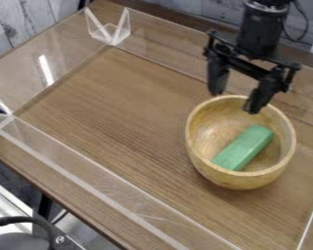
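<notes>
A wooden bowl (201, 156) stands at the right of the table with a green block (245, 147) lying in it. My black gripper (238, 83) hangs above the bowl's back rim, its two fingers apart with nothing seen between them.
The wooden table (94, 117) is clear across the left and middle. A clear V-shaped piece (109, 29) stands at the back left. A dark curved object with cables is at the lower left corner, partly out of frame.
</notes>
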